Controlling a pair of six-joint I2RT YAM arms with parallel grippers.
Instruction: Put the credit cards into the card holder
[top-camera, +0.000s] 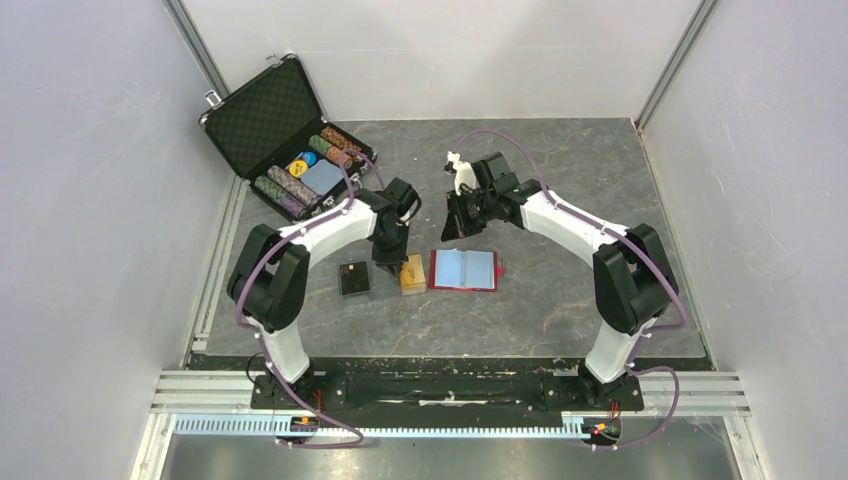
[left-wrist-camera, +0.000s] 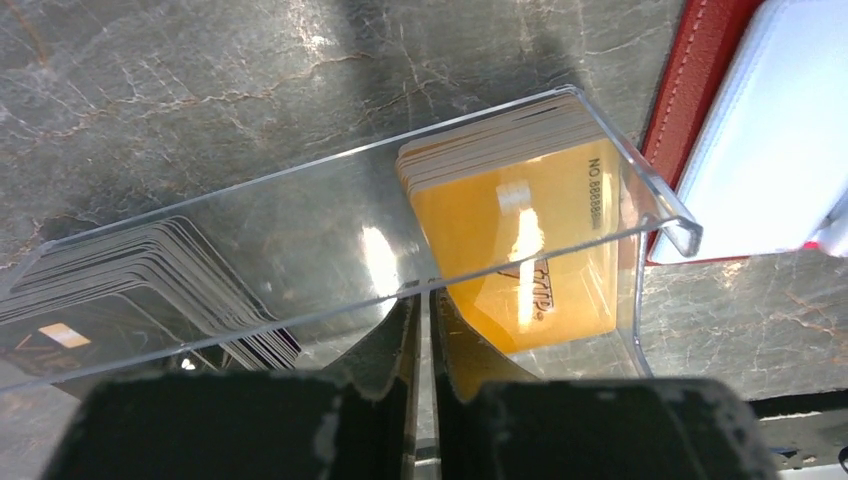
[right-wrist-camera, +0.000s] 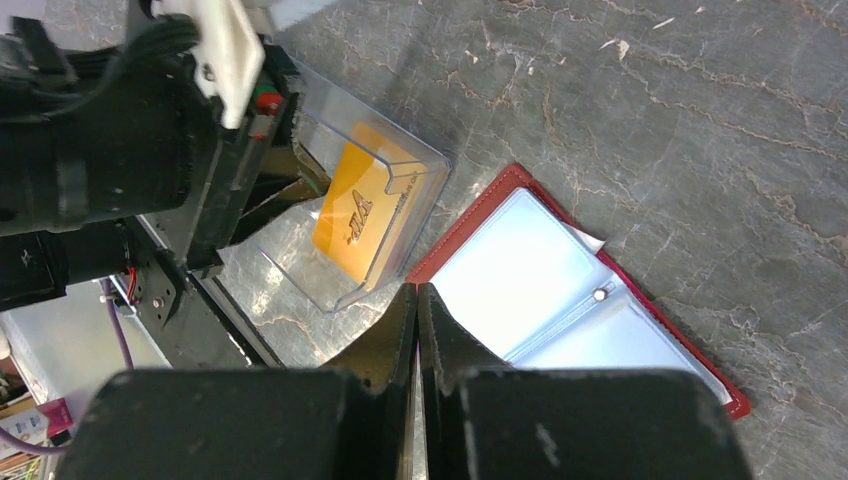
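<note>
A clear plastic box (left-wrist-camera: 320, 235) holds a stack of gold cards (left-wrist-camera: 505, 255) on the right and black cards (left-wrist-camera: 150, 290) on the left. In the left wrist view my left gripper reaches the box's rim, its fingers a narrow gap apart; no card shows between them. The red card holder (top-camera: 464, 270) lies spread out right of the box, with clear pale sleeves (right-wrist-camera: 530, 265) facing up. Above and behind it, in the top view, my right gripper (top-camera: 452, 240) is shut with nothing visible between its fingertips.
An open black case (top-camera: 262, 118) with chips stands at the back left. The left arm (right-wrist-camera: 110, 150) hangs over the box in the right wrist view. Grey table (top-camera: 400, 325) is bare in front and to the right.
</note>
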